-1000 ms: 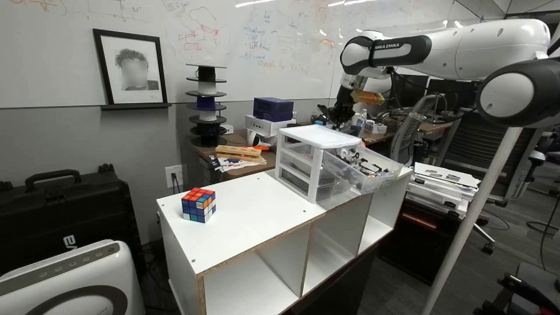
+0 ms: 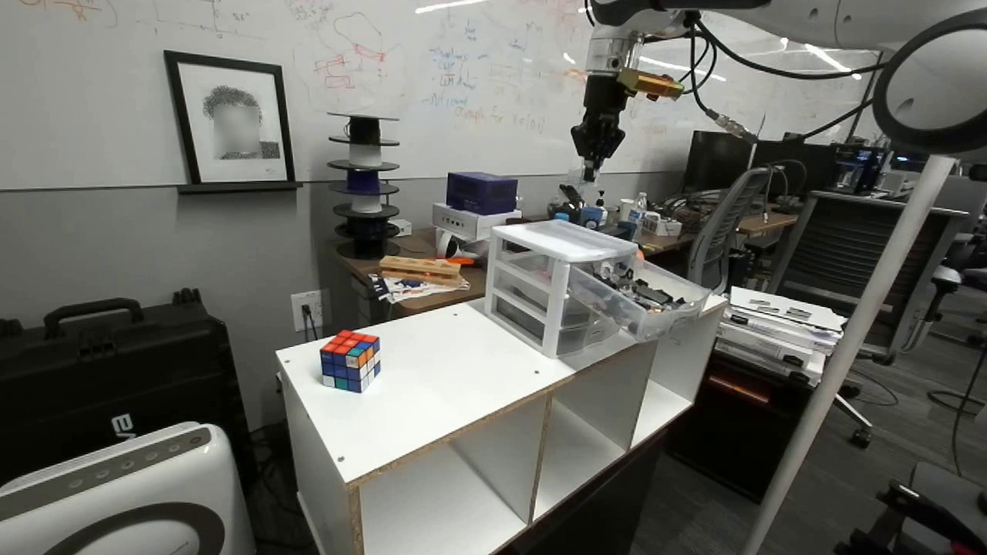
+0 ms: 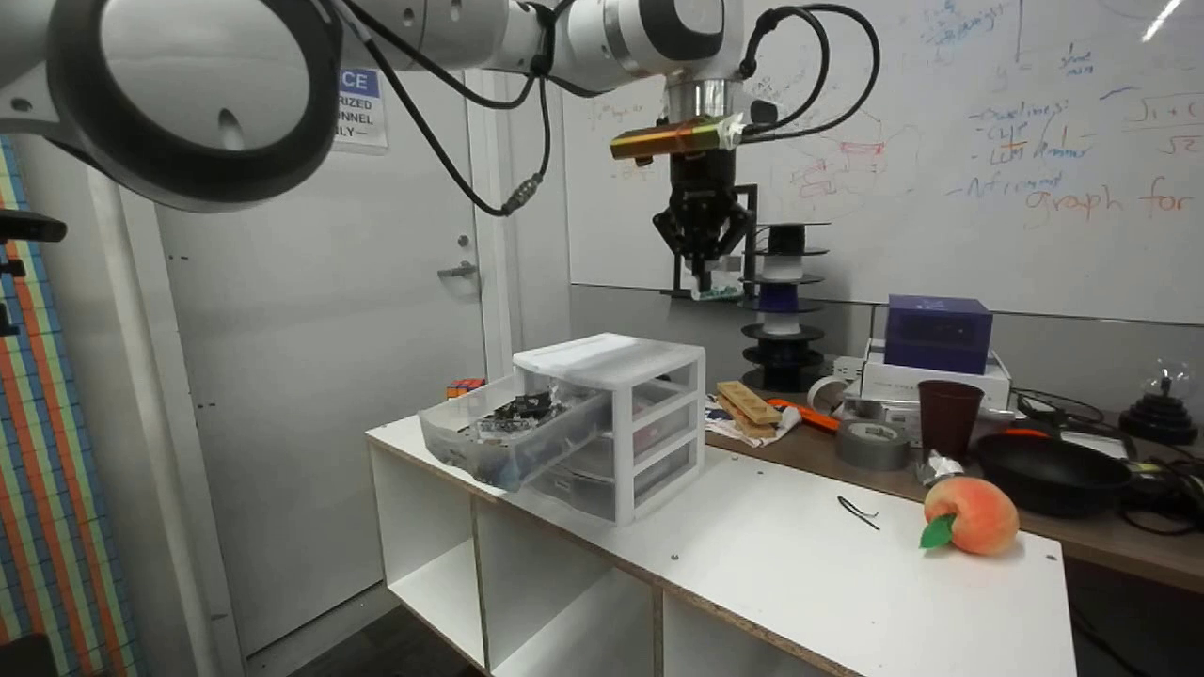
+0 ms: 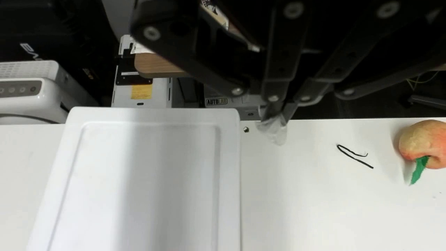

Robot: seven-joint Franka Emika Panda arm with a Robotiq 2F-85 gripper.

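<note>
My gripper hangs high above the white drawer unit [image 2: 569,239], its fingers together. At the fingertips shows a thin, translucent piece of plastic [image 4: 274,130]; in exterior view 2 a small white-and-green piece [image 3: 719,291] appears just under the tips. The plastic looks pinched between the fingers, though its full shape is hard to make out. The unit's top drawer [image 3: 457,440] is pulled out and holds a jumble of dark and pale small parts [image 3: 519,416]. Seen from the wrist, the unit's flat top [image 4: 146,188] lies left of the fingertips.
A Rubik's cube [image 2: 352,361] sits at one end of the white shelf [image 2: 444,370]. Towards the other end lie a peach [image 3: 973,515] and a black wire tie [image 3: 858,512]. Bare shelf top surrounds them. A cluttered desk [image 3: 807,448] stands behind.
My gripper has risen well above the drawer unit from a low spot behind the open drawer. Some parts in the drawer now lie differently, with fewer pale bits showing. The cube has stayed put.
</note>
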